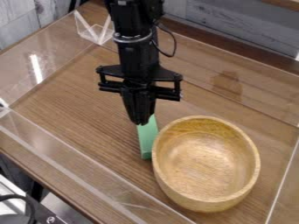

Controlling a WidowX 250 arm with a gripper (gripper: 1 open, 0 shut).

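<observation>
The black gripper point(139, 114) is above a green block point(147, 136), its narrow tip shut with nothing visible between its fingers. The green block lies on the wooden table, upright in the picture along its long side, just left of a tan round bowl point(205, 164). Part of the block's top end is close under the gripper tip; whether they touch I cannot tell.
The wooden table point(65, 122) is mostly clear to the left and behind. A wall edge runs along the back right. A black cable and a clear plastic edge sit at the lower left.
</observation>
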